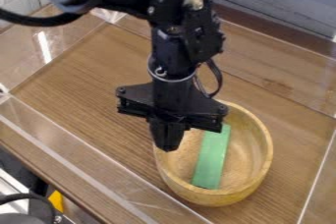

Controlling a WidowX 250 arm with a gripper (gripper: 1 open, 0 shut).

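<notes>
A black robot gripper [170,136] hangs over the left rim of a pale wooden bowl [247,176], its fingertips low beside that rim with nothing visible between them. The gripper is shut. Inside the bowl, toward its right half, lies a long green block [211,156]. The gripper body hides the bowl's upper left part.
The wooden table [82,90] is clear to the left and behind. A pale wall [284,10] runs along the back right. Dark cables and a small yellow piece [55,199] show beyond the table's near left edge.
</notes>
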